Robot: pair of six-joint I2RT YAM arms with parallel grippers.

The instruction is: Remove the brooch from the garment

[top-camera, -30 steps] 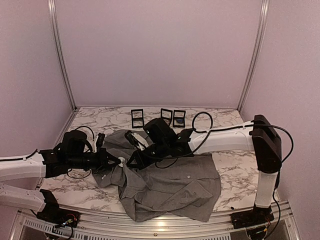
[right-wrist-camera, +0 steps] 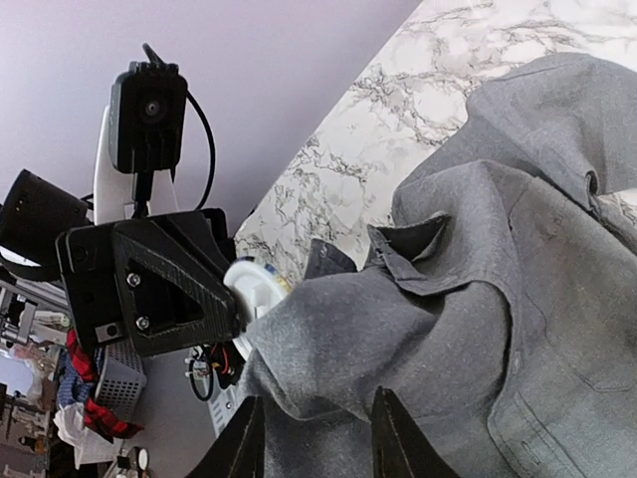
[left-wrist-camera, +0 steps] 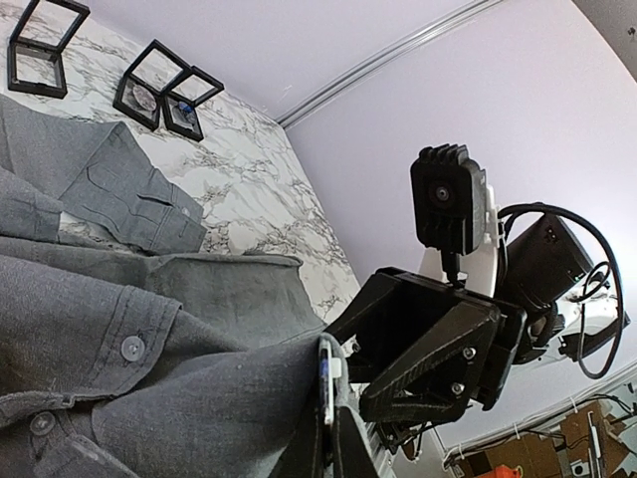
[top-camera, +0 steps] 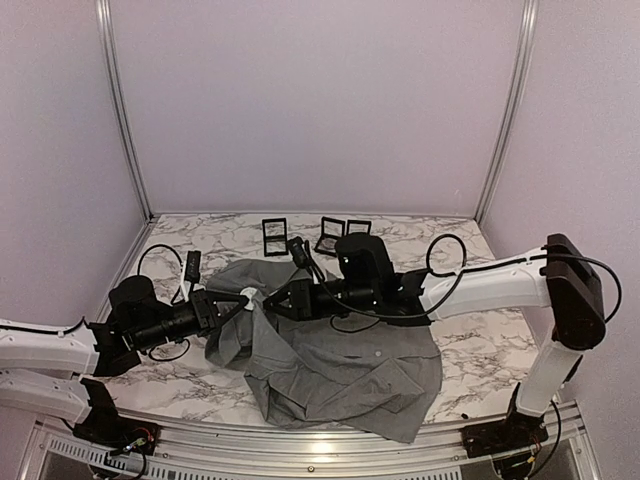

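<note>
Edge-on in the left wrist view, the round white-backed brooch (left-wrist-camera: 328, 378) stands at the tips of my left gripper. That gripper is shut, with the brooch's thin edge between its fingers. From the right wrist view, the brooch's white face (right-wrist-camera: 261, 287) is partly behind a raised fold of the grey garment (right-wrist-camera: 348, 334); whether its pin is still in the cloth is hidden. My right gripper has its fingers apart in front of the fold. In the top view, the two grippers face each other closely over the garment's left part.
Several black-framed display cases (top-camera: 275, 237) stand open along the back of the marble table (top-camera: 190, 235). The rest of the garment lies spread toward the front right. Bare table shows at the right and front left.
Both grippers have shifted toward the back and right, my left one following closely. The brooch and raised fold have moved along with them.
</note>
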